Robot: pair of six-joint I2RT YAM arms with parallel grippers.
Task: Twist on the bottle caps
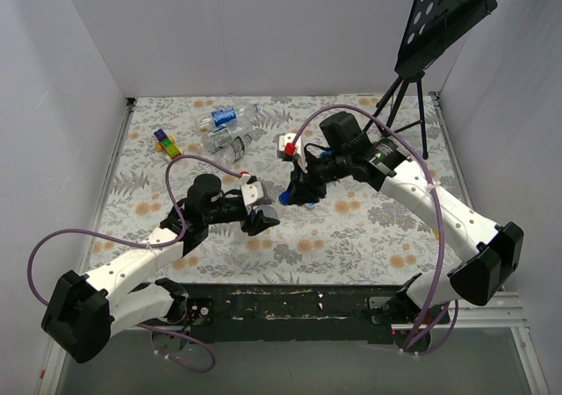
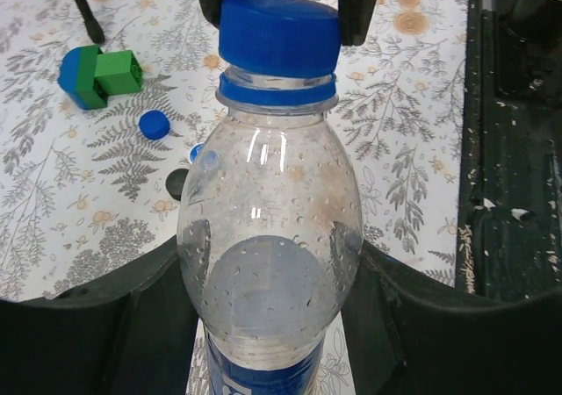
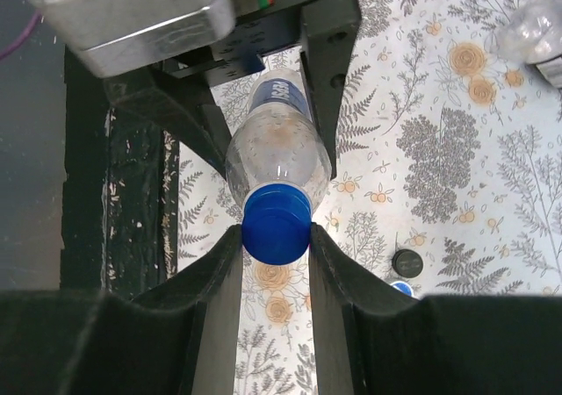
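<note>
A clear plastic bottle [image 2: 268,211] with a blue label is clasped by my left gripper, its neck pointing toward the right gripper. A blue cap [image 2: 279,35] sits over the bottle's mouth, above the blue neck ring [image 2: 277,91]. My right gripper is shut on this cap; its fingertips press on both sides in the right wrist view. From above, the left gripper [image 1: 262,219] and right gripper [image 1: 297,193] face each other over the middle of the table. A strip of the clear threaded neck shows between cap and neck ring.
Several clear bottles [image 1: 228,130] lie at the back left near colored blocks [image 1: 166,143]. A loose blue cap [image 2: 154,125] and a dark cap [image 3: 407,262] rest on the flowered table. A black stand [image 1: 408,96] rises at the back right.
</note>
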